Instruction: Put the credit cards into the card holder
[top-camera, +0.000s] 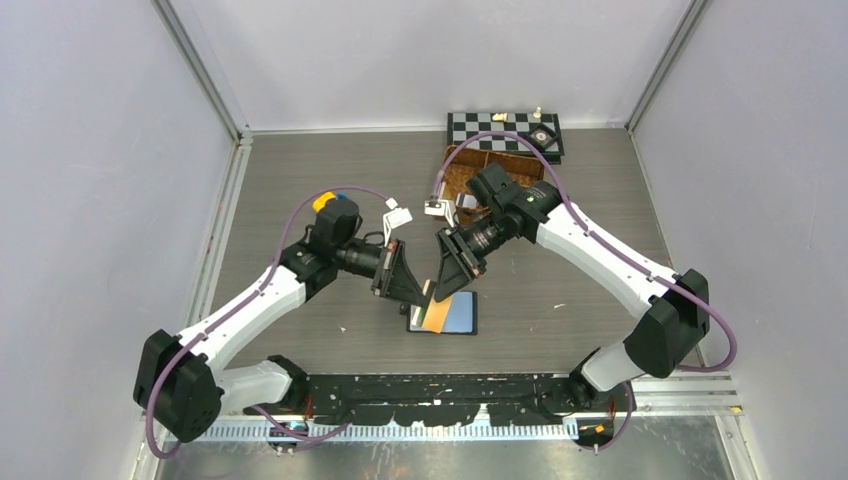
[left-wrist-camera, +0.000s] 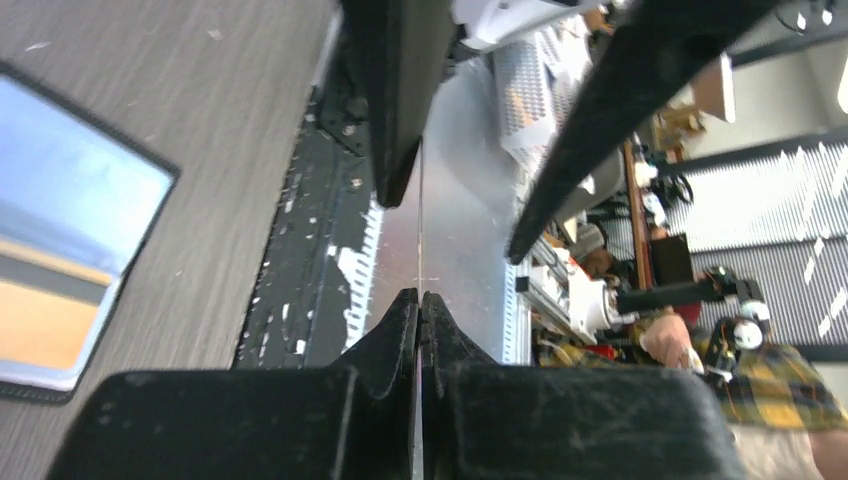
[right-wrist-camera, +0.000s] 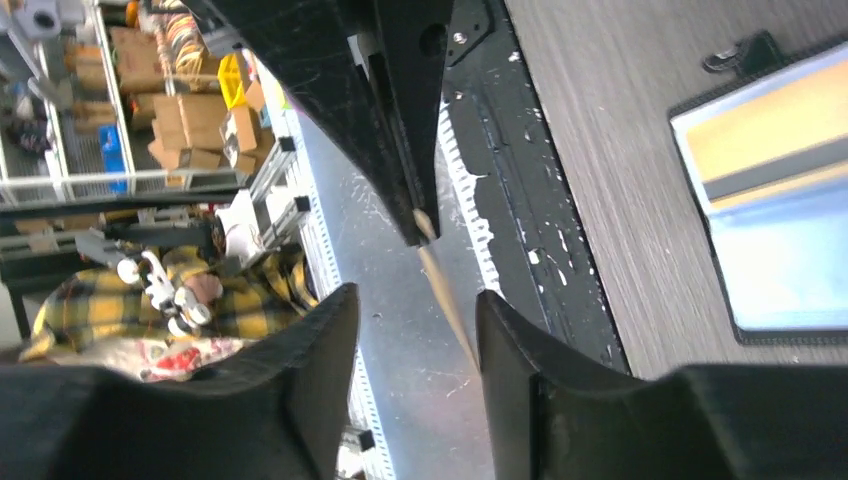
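Observation:
An orange card is held up above the open card holder, seen nearly edge-on in both wrist views. My left gripper is shut on this card. My right gripper stands open, its fingers apart on either side of the card's free end. In the left wrist view, the holder lies flat with a light-blue inside. Another orange card with a dark stripe shows in its nearer part. The held card's faces are hidden in the wrist views.
At the back right are a brown basket and a chessboard. A yellow-and-blue thing sits behind the left arm. Both grippers are close together over the holder, and the table on either side is mostly clear.

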